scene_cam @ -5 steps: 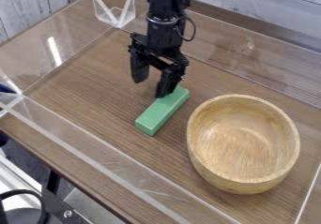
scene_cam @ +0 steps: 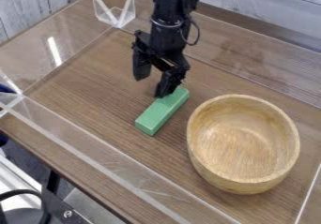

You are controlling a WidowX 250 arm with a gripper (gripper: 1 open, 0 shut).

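A black robot arm reaches down from the top centre, its gripper [scene_cam: 158, 74] open just above the upper end of a green rectangular block [scene_cam: 162, 112]. The block lies at a slant on the brown wooden surface, in the middle of the view. The fingertips are dark and small, and whether they touch the block is hard to tell.
A large round tan bowl [scene_cam: 242, 176] stands to the right of the block, close to it. A clear angular object [scene_cam: 113, 14] is at the upper left. The wooden surface left of the block is clear.
The arm has shifted slightly, its upper part a little further to the right. The block and bowl look unmoved.
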